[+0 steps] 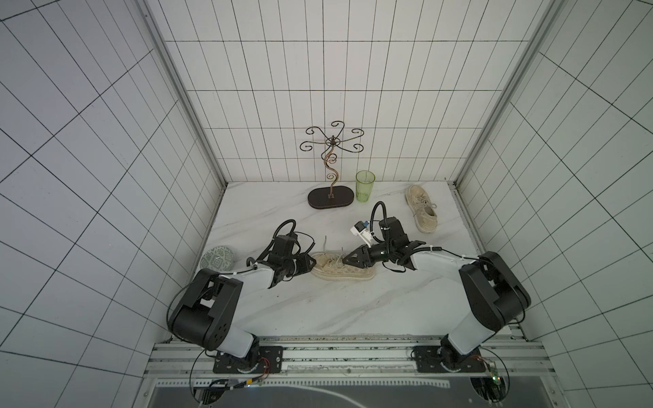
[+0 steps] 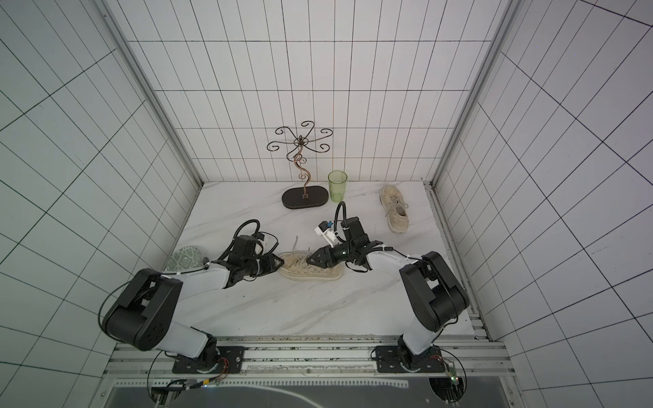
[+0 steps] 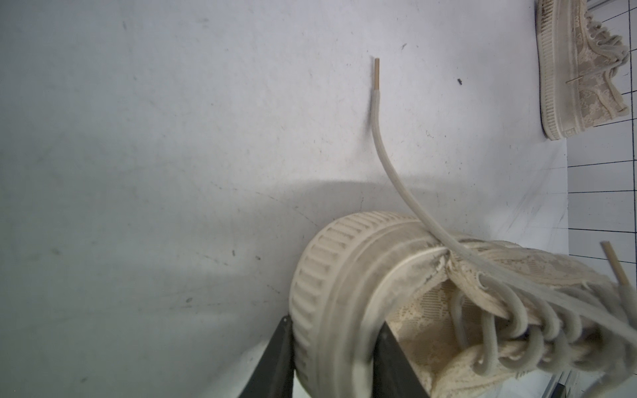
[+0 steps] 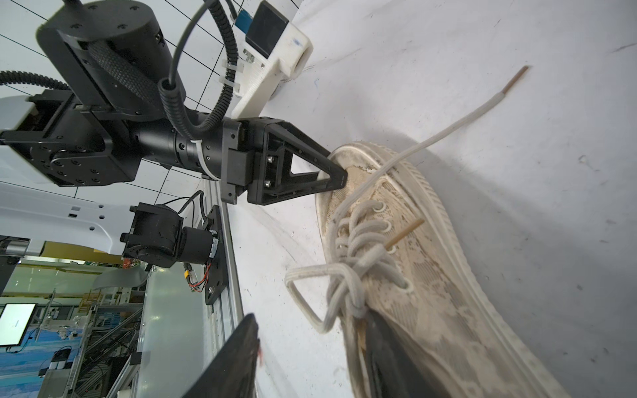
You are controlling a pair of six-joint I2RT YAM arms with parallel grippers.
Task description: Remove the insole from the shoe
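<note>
The beige canvas shoe (image 1: pixel 343 273) lies sideways across the table middle, toe to the right. From the left, my left gripper is shut on its heel, one finger on each side of the rubber edge. Over the shoe's toe end sits my right gripper, fingers apart; bare table shows in much of the gap. One of its fingers (image 4: pixel 381 345) is close against the shoe near the knotted lace (image 4: pixel 348 282). The insole can be seen in the left wrist view.
Behind stand a scrolled metal stand on a dark base (image 1: pixel 331 198) and a green glass (image 1: pixel 364 186). A second shoe (image 1: pixel 421 208) rests at the back right, and a patterned round object (image 1: pixel 217 259) at far left. The front table is clear.
</note>
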